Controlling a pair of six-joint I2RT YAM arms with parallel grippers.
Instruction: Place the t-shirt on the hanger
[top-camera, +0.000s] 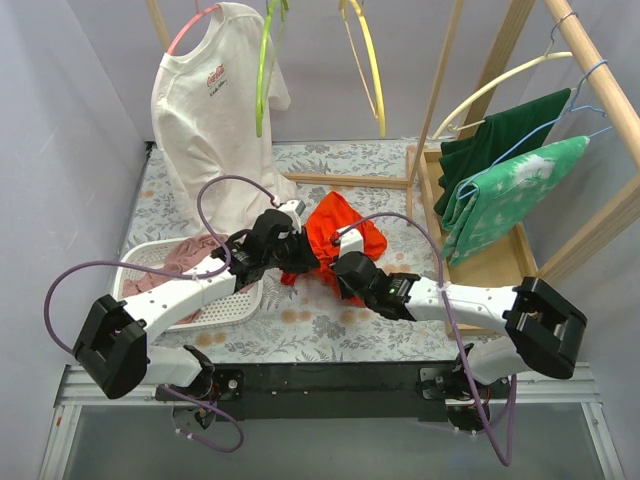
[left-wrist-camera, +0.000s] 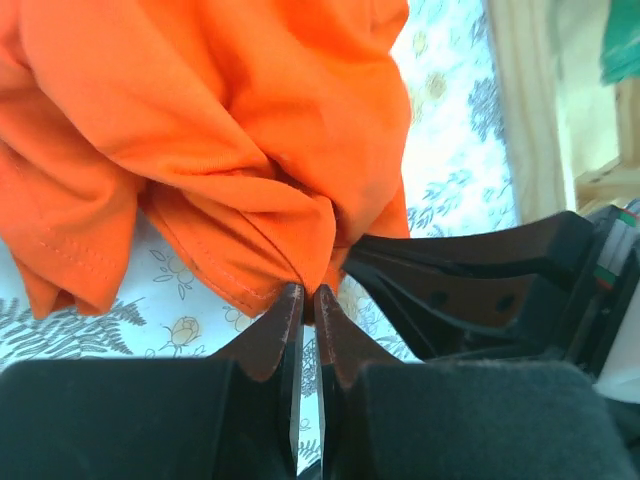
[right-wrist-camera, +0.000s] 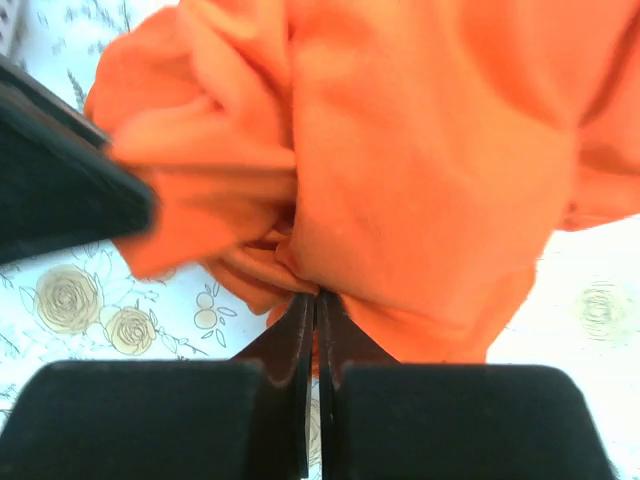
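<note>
The orange t-shirt (top-camera: 340, 220) lies crumpled on the flowered table between my two arms. At its near left side, my left gripper is shut on a fold of the orange cloth. My right gripper is shut close beside it, with a thin fold of the shirt gathered at its fingertips. Above the table hang empty hangers: a green one (top-camera: 262, 80) and a yellow one (top-camera: 370, 65). The shirt's near edge is partly hidden by the grippers in the top view.
A white t-shirt (top-camera: 215, 110) hangs at the back left. Beneath my left arm is a white basket (top-camera: 240, 312) with pinkish cloth (top-camera: 160, 285). Green garments (top-camera: 515, 185) hang over the wooden tray (top-camera: 505, 265) at right. Wooden bars border the back.
</note>
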